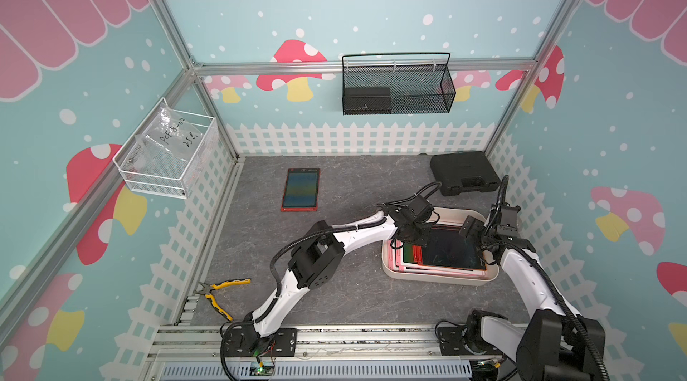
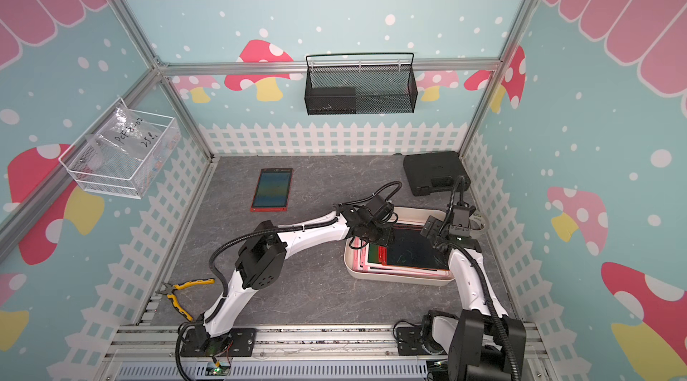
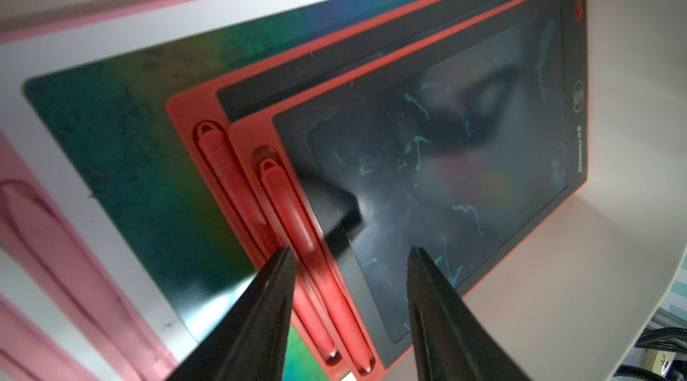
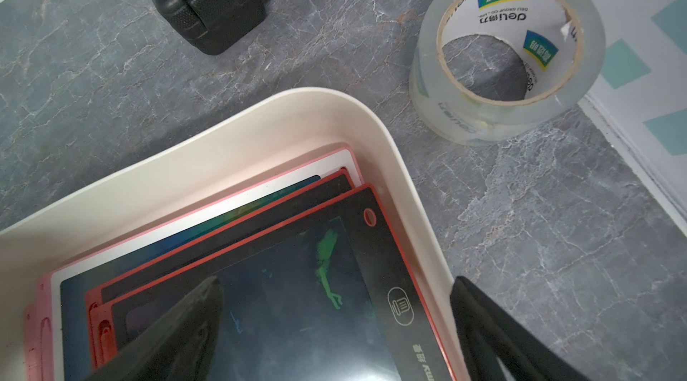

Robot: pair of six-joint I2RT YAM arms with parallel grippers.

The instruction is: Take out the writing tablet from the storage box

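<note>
In the cream storage box (image 1: 440, 280) at the right of the table lies a stack of writing tablets. On top is a black tablet with a red edge (image 3: 443, 159); a second red-edged tablet (image 3: 204, 105) shows just beneath it, over larger white-and-pink ones (image 4: 214, 202). My left gripper is open above the top tablet's stylus end, nothing held. Over the box's right end, my right gripper stands open too, its fingers on either side of the box's right wall and the tablet's far end. Contact cannot be made out. Another red tablet (image 1: 300, 189) rests on the table, back left.
A black case (image 1: 463, 172) stands behind the box, and a tape roll (image 4: 508, 52) sits off its back right corner. Yellow-handled pliers (image 1: 223, 293) lie at the front left. The table's middle left is clear.
</note>
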